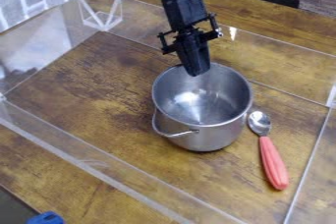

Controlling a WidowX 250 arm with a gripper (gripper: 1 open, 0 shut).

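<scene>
A steel pot (201,120) stands upright on the wooden surface, its handle at the front left. My black gripper (195,63) is over the pot's back rim, its tips small and dark; whether they touch the rim or are open is unclear. A spoon with a red handle (272,161) lies to the right of the pot.
The wooden surface (73,100) is clear to the left and front of the pot. Clear plastic edging borders it. A blue object (43,218) sits at the bottom left corner.
</scene>
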